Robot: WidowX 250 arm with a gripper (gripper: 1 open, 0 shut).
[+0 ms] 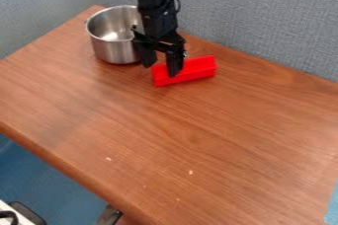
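A black gripper (161, 61) hangs from the top of the view, low over a red rectangular block (195, 69) lying on the wooden table. Its fingers appear spread, one in front of the block's left part and one to its left, but whether it holds the block is unclear. A shiny steel pot (109, 46) stands just left of the gripper, partly behind the arm.
The wooden table (172, 150) is clear across its front and right. A grey padded wall (264, 27) runs behind it. Blue floor shows past the lower left edge, with dark objects in that corner.
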